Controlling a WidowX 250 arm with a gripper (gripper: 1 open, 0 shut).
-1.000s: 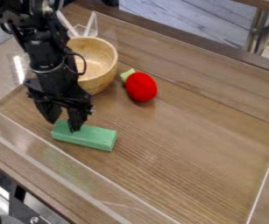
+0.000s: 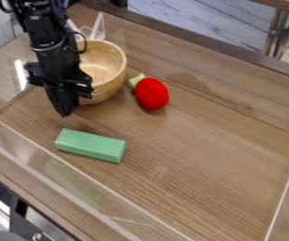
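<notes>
The black gripper (image 2: 56, 92) is at the left, over the wooden table (image 2: 216, 160) in front of a wide tan bowl (image 2: 104, 58), its fingers pointing down and shut. A green block (image 2: 91, 145) lies on the table below and right of the fingertips, apart from them. A red object with a light green tip (image 2: 152, 93), like a pepper or strawberry, lies right of the bowl.
The right half and front of the table are clear. A wooden shelf edge (image 2: 280, 6) shows at the top right corner. The table's edge runs along the left.
The gripper has moved up and back toward the bowl, away from the green block, which it covered partly a second ago. The block stays where it was.
</notes>
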